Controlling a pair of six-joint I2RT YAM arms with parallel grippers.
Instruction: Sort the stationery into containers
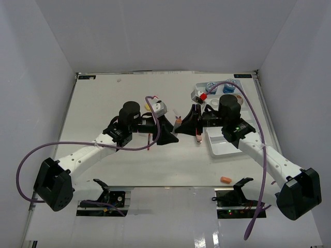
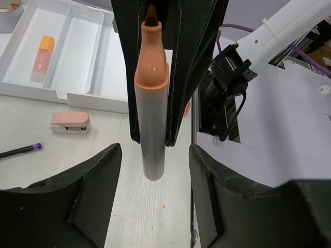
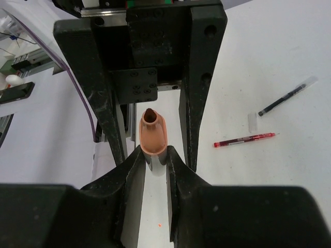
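Observation:
An upright marker point(image 2: 152, 124), white-bodied with an orange top, is held by my right gripper, shut on it. My left gripper is open around the marker's lower part, fingers apart on either side. On the table lie a pink stapler point(image 2: 70, 121), a dark pen with a purple end point(image 2: 20, 151), a red pen point(image 3: 243, 140), a black pen point(image 3: 284, 97) and a small clear piece point(image 3: 252, 122).
A white compartment tray point(image 1: 222, 149) stands at the right, holding rolls of tape and, in the left wrist view, an orange-capped bottle point(image 2: 42, 58). An orange block point(image 1: 226, 180) lies near the front right edge.

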